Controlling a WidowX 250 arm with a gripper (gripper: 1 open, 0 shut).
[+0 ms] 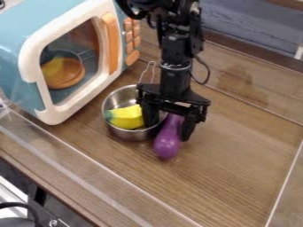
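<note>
The black gripper [173, 113] hangs low over the right side of a steel pot [130, 129], around the upper part of a purple eggplant [167, 144]. Whether its fingers are closed on the eggplant is unclear. A yellow object with a green tip [127, 116], like a banana or corn, lies in the pot. The eggplant's round lower end sticks out below the gripper toward the front, beside the pot.
A blue and white toy microwave [50, 97] with orange buttons and an orange plate inside stands at the left, close to the pot. The wooden counter [236, 160] is clear to the right. A wall runs behind.
</note>
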